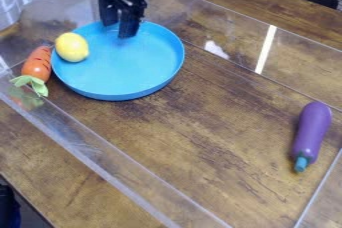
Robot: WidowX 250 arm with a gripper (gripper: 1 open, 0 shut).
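Note:
The black gripper [120, 20] hangs at the top of the view over the back rim of a blue plate [134, 67]; it is dark and small, and whether its fingers are open or shut is unclear. A yellow lemon-like object [71, 47] sits at the plate's left side. An orange carrot [36, 65] with a pale green top lies just left of the plate. A purple eggplant-like object [311, 132] lies at the far right.
The wooden table [187, 162] is clear in the middle and front. Transparent edging runs along the left, and a white strip [265, 47] marks the back right.

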